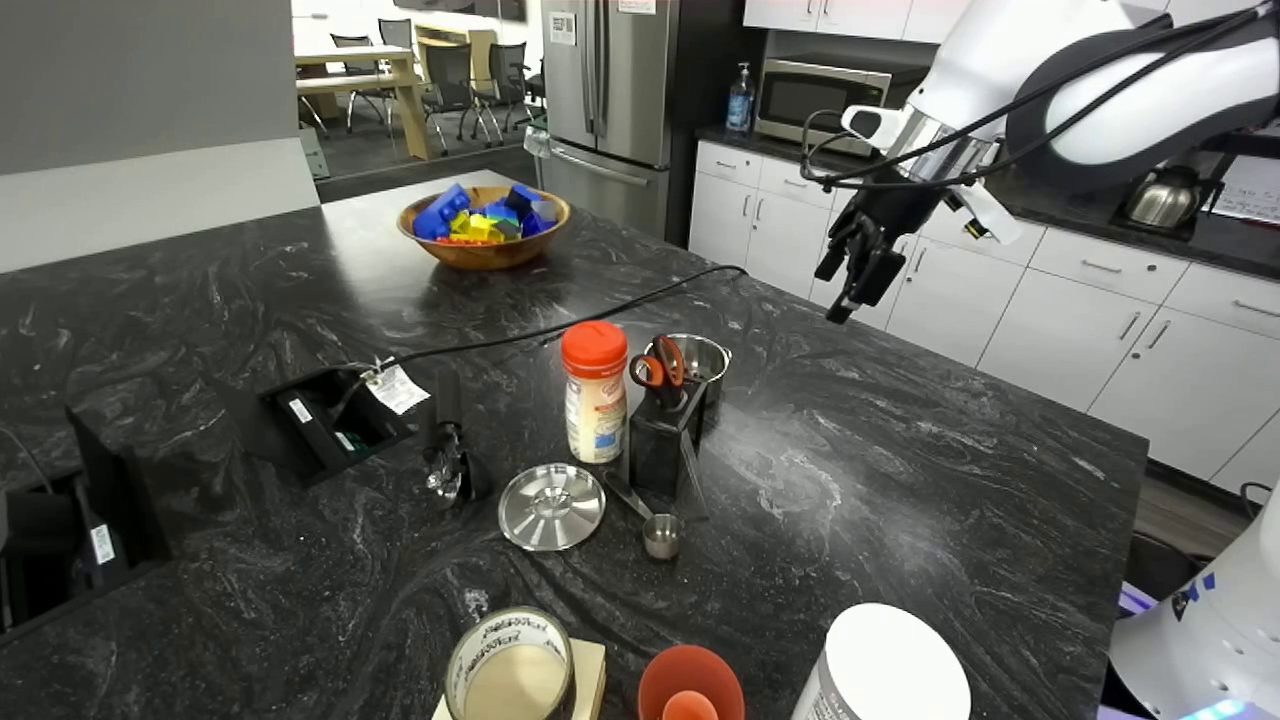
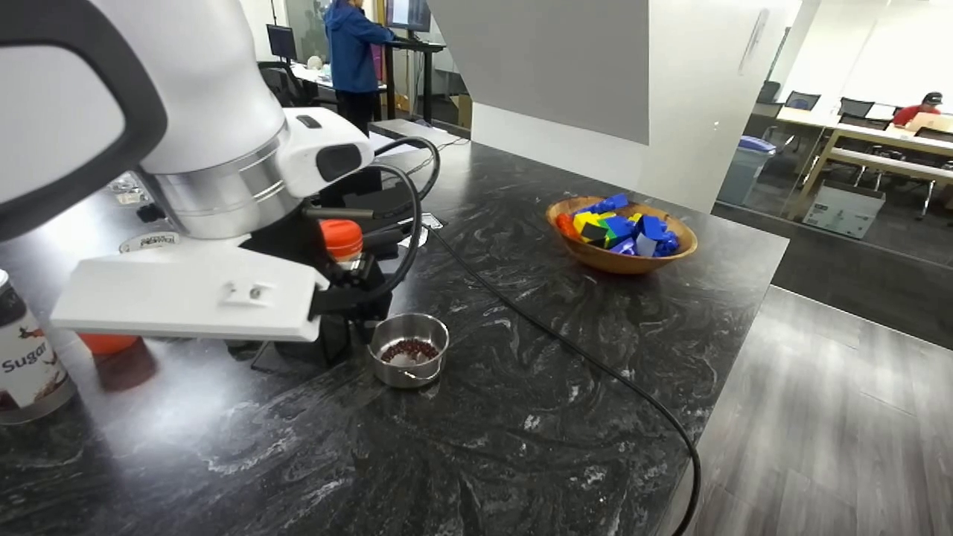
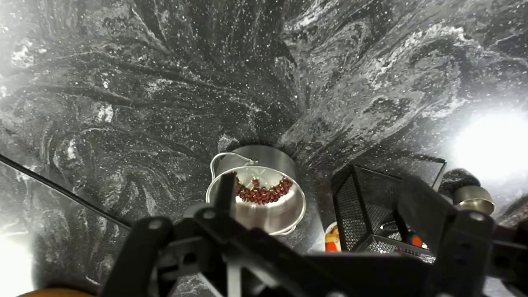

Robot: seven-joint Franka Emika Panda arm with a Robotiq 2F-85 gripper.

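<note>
My gripper (image 1: 847,288) hangs open above the counter's far right side, with nothing between its fingers. In the wrist view one finger (image 3: 226,192) overlaps the near part of a small steel pot (image 3: 269,218); the other side is by a black mesh holder (image 3: 352,208). Dark red beans (image 3: 265,193) lie on the pot's bottom. The pot (image 2: 409,371) stands upright on the counter, its wire handle folded against the side. The holder (image 1: 657,450) carries orange-handled scissors (image 1: 657,366) and partly hides the pot. A round steel lid (image 1: 552,508) lies nearby.
A red-capped creamer bottle (image 1: 595,408) and a steel measuring scoop (image 1: 661,536) are close to the holder. A black cable (image 2: 572,344) crosses the counter. The wooden bowl of blocks (image 1: 486,254) sits at the back. Bare counter (image 1: 936,480) stretches across the right side.
</note>
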